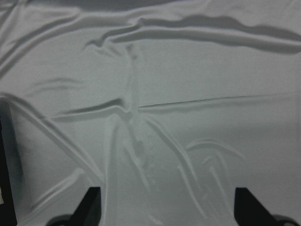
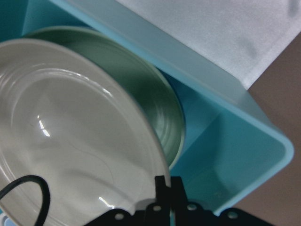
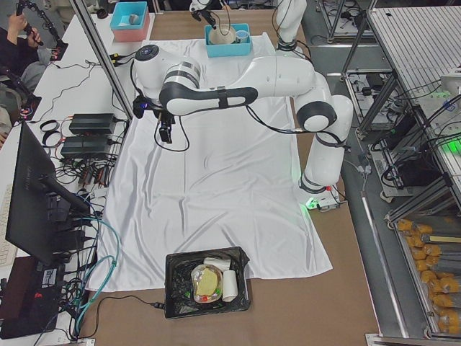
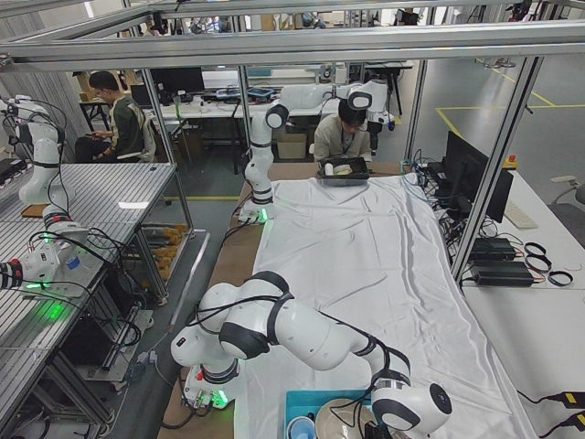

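A white plate [image 2: 75,132] is held at its rim by my right gripper, shut on it over the blue bin [image 2: 235,155]. A green plate [image 2: 141,84] lies in the bin beneath it. In the left camera view the plate [image 3: 222,36] is at the far bin [image 3: 227,50]. My left gripper [image 3: 166,133] hangs above the white cloth [image 3: 209,166], its fingers apart in the left wrist view, nothing between them.
A black tray [image 3: 207,303] with food and white rolls stands at the opposite end of the cloth. A blue cup [image 3: 242,34] is in the far bin. Monitors and cables line one side; the cloth's middle is clear.
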